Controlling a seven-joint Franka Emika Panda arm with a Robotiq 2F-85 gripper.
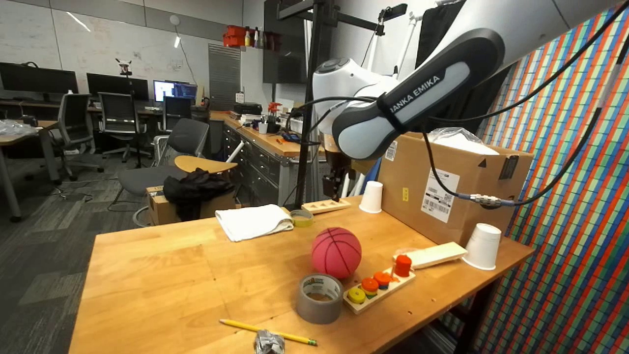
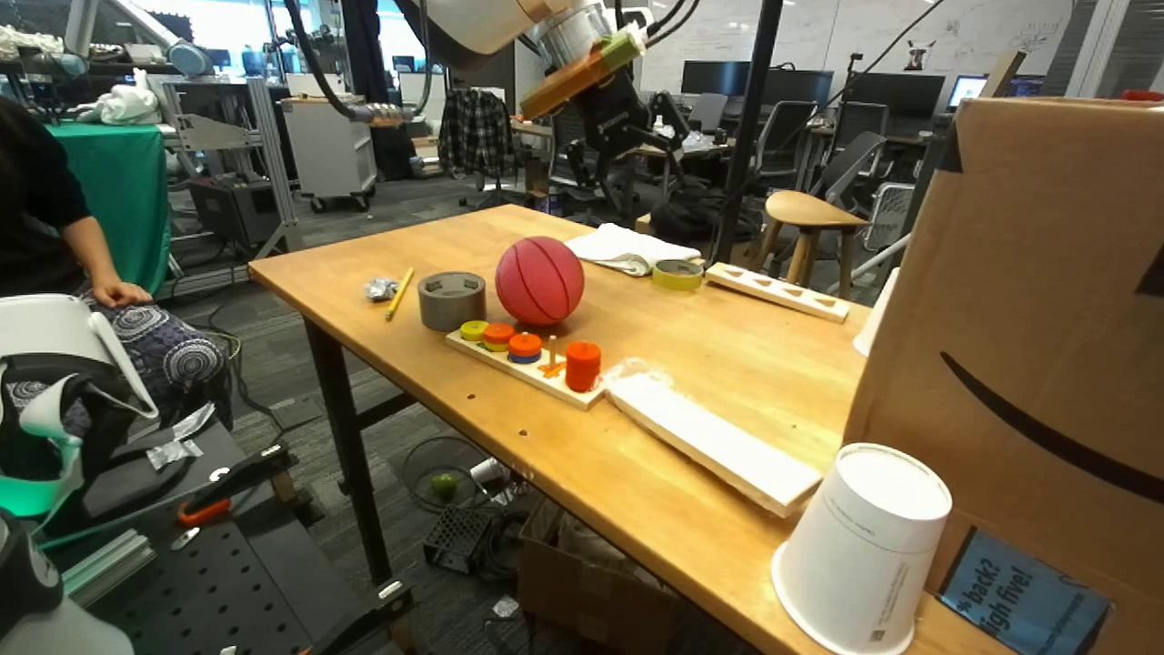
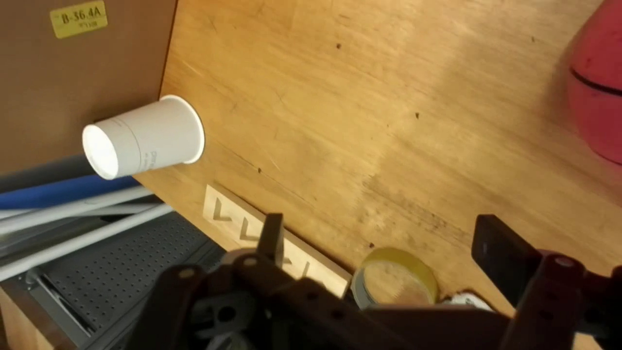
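Observation:
My gripper is open and empty, raised above the far part of the table. In the second exterior view the gripper (image 2: 644, 196) hangs higher than the pink basketball-patterned ball (image 2: 540, 280), with a clear distance between them. The ball (image 1: 336, 252) rests on the table against or very near the grey duct tape roll (image 1: 319, 307) and the wooden peg board with colored rings (image 1: 377, 290). At the wrist view's right edge only part of the ball (image 3: 600, 87) shows. Below the fingers lie a yellow-green tape roll (image 3: 428, 274) and a slotted wooden strip (image 3: 233, 213).
A folded white cloth (image 1: 253, 221) lies at the far edge. White cups (image 1: 371, 197) and a large cardboard box (image 1: 407, 177) line the right side, near a pale wooden plank (image 1: 436, 254). A pencil (image 1: 242, 324) and crumpled foil (image 1: 269, 342) sit in front. The table's left half is clear.

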